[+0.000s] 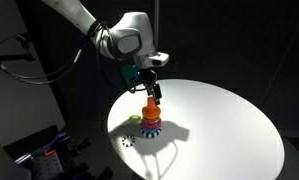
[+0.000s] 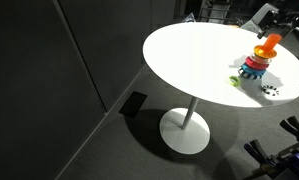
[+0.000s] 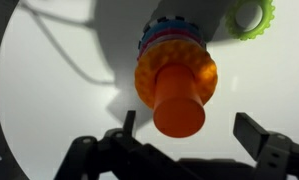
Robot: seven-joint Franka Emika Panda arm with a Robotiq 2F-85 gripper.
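A stack of coloured rings (image 1: 151, 130) stands upright on the white table, black-and-white and blue at the bottom, red and orange above. On its top stands an orange cylinder (image 3: 179, 100), which points up toward the camera in the wrist view. Just above it my gripper hovers with its two dark fingers (image 3: 112, 150) spread wide to either side. Neither finger touches the cylinder in the wrist view. From the second exterior view, the orange cylinder (image 2: 272, 41) leans slightly on the stack, and the gripper is mostly cut off at the top right.
A green toothed ring (image 3: 250, 17) lies flat beside the stack. Nearer the table's edge is a black-and-white toothed ring (image 1: 128, 141). The right side of the round white table (image 1: 229, 130) is bare.
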